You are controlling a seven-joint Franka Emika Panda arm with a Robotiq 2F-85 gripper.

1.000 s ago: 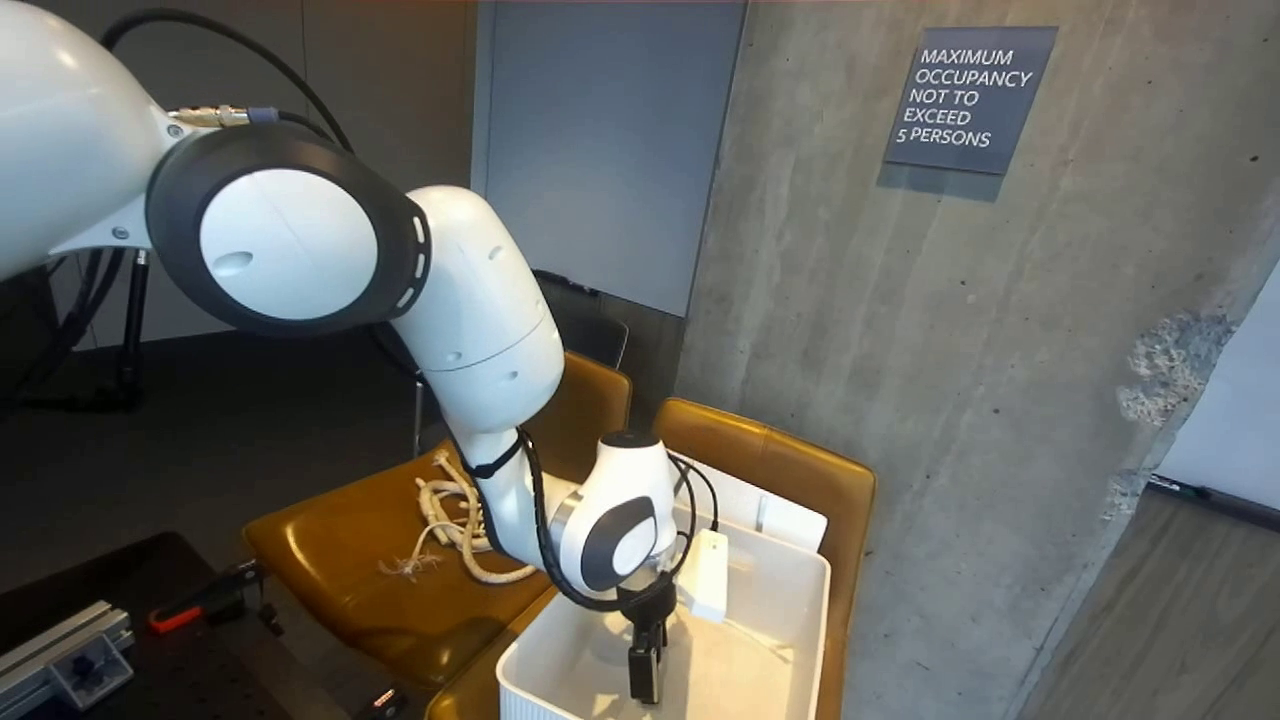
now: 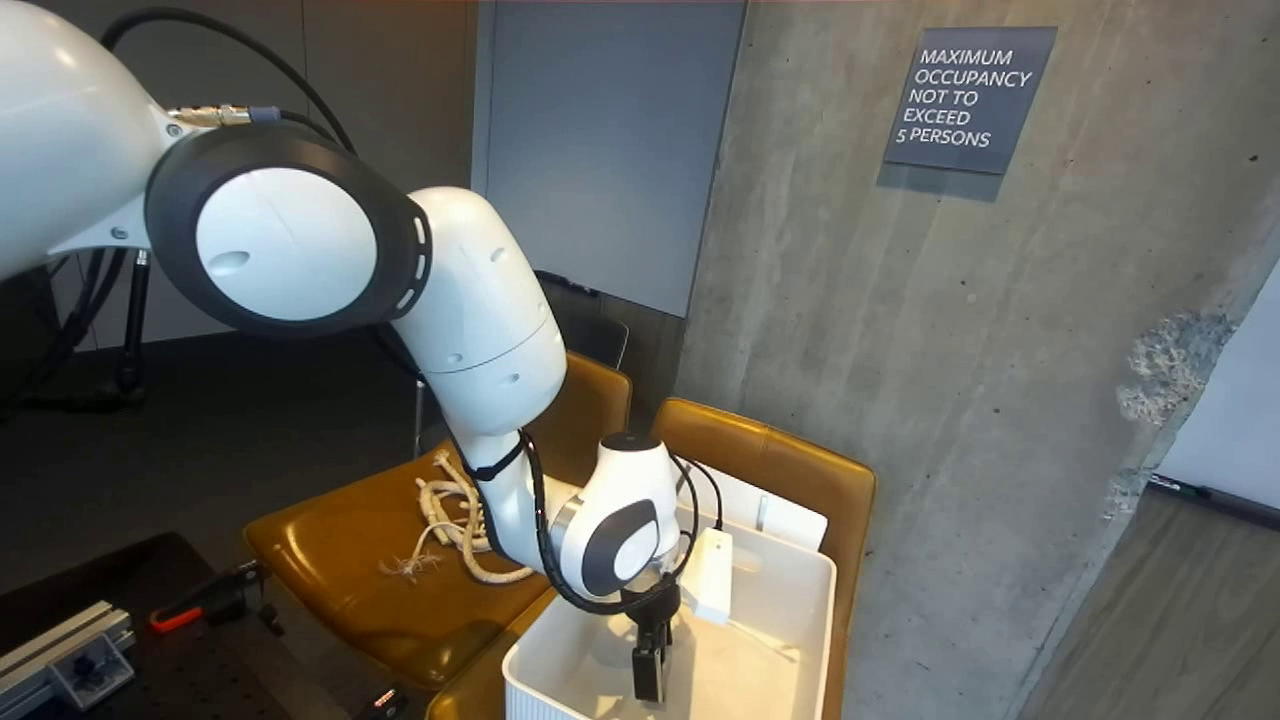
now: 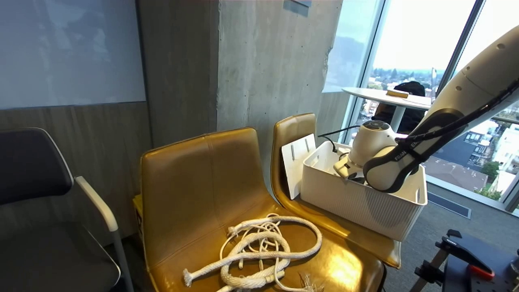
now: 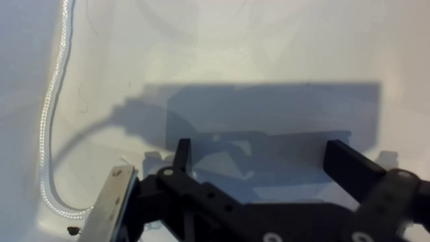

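Note:
A white ribbed bin (image 3: 360, 207) sits on a tan chair, and my hand reaches down inside it. In exterior view 1 my gripper (image 2: 649, 676) is low within the bin, pointing at its floor. Its two dark fingers (image 4: 354, 167) stand wide apart in the wrist view, with only pale bin floor and shadow between them. A thin white cord (image 4: 43, 133) runs along the bin's edge at the left of the wrist view, clear of the fingertips. Its lower end passes behind the metal part of my gripper. Exterior view 2 hides the fingers behind the bin wall.
A thick cream rope (image 3: 262, 253) lies coiled on the neighbouring tan chair. Between bin and chair back stands a white panel (image 3: 293, 168). The bin walls surround my hand closely; a dark table with a clamp (image 2: 210, 596) is at lower left.
In exterior view 1 the bin has shifted slightly to the right, and my gripper has moved a little the same way. The rope looks unmoved.

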